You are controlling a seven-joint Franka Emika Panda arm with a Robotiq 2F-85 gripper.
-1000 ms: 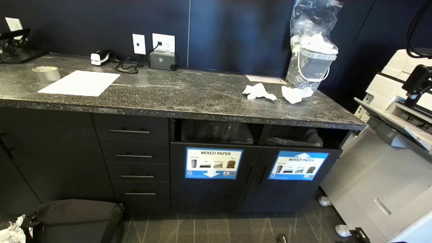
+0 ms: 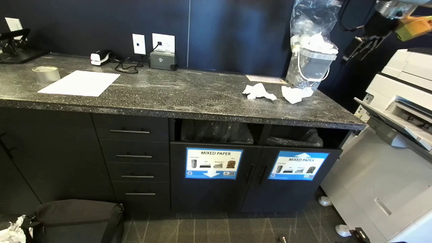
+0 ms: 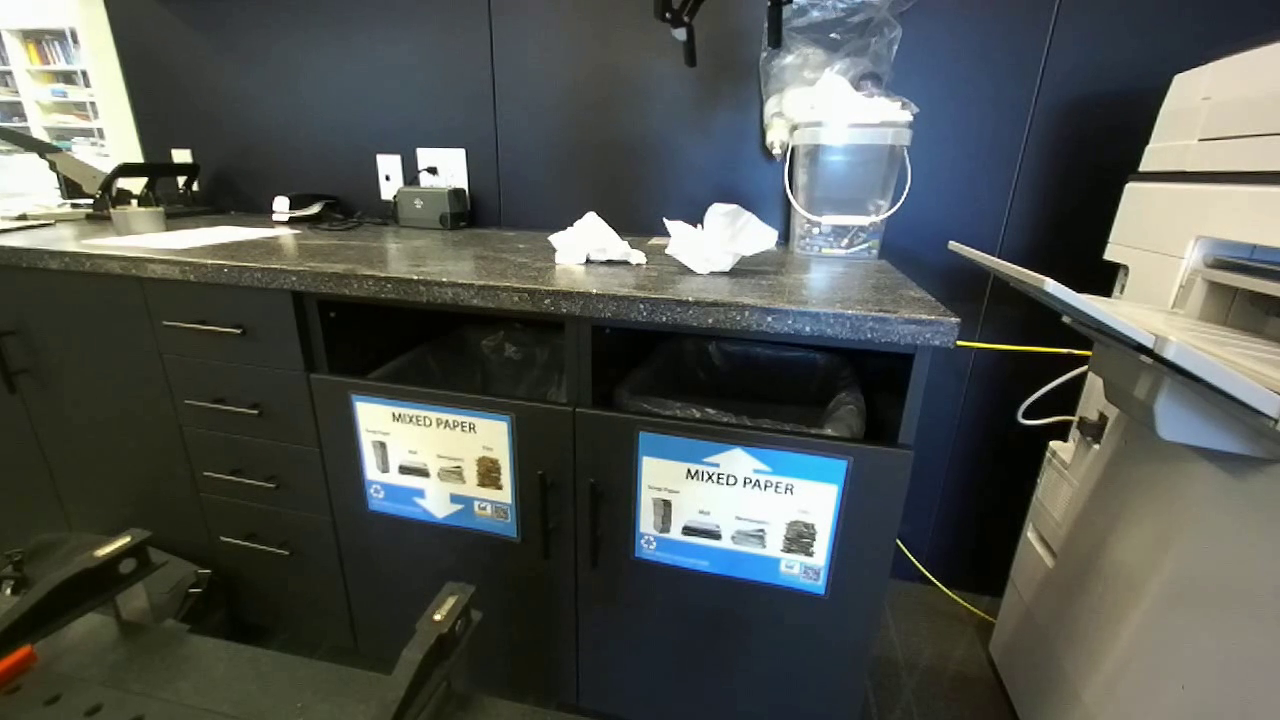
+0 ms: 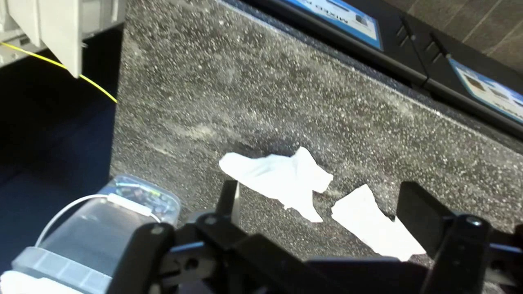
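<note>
Two crumpled white papers lie apart on the dark speckled counter point(image 2: 194, 91). One paper point(image 2: 296, 93) is by the foot of the clear bucket point(image 2: 314, 66); the other paper point(image 2: 259, 91) lies to its left. In the wrist view, the nearer-to-bucket paper point(image 4: 274, 176) and the second paper point(image 4: 375, 225) both appear between the spread fingers, down on the counter surface. High at the upper right of exterior view 1, my gripper point(image 2: 357, 54) is open and empty. Exterior view 2 shows only the fingertips of the gripper point(image 3: 732, 46) at its top edge, above the counter.
The bucket carries a bulging clear plastic bag point(image 2: 309, 18). Lined bins point(image 2: 295, 137) show in openings under the counter. A printer point(image 3: 1152, 360) stands off the right end. Flat white paper point(image 2: 81, 83) and a tape roll point(image 2: 46, 74) are left; mid-counter is clear.
My arm has come in from the right edge and now hangs higher, close to the right of the bucket. Both crumpled papers have stayed put.
</note>
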